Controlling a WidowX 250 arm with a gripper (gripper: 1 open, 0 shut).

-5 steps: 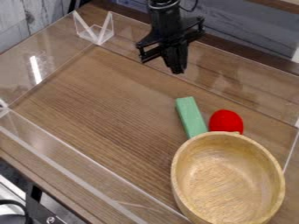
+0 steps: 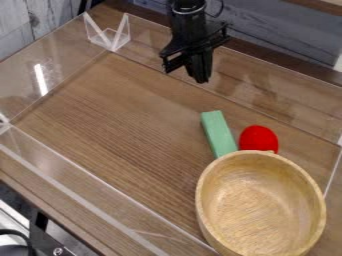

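Observation:
My black gripper (image 2: 201, 70) hangs at the top middle of the camera view above the wooden table (image 2: 94, 130), shut with nothing visible between its fingers. A green block (image 2: 217, 133) lies at the middle right, below the gripper and apart from it. A red round object (image 2: 258, 140) sits just to its right. A large yellow bowl (image 2: 261, 205) stands at the bottom right, beside both.
The left and middle of the table are mostly clear. Clear plastic pieces stand at the left edge and upper left. A black cable lies at the bottom left corner.
The gripper has turned slightly. The green block, red object and bowl have not moved.

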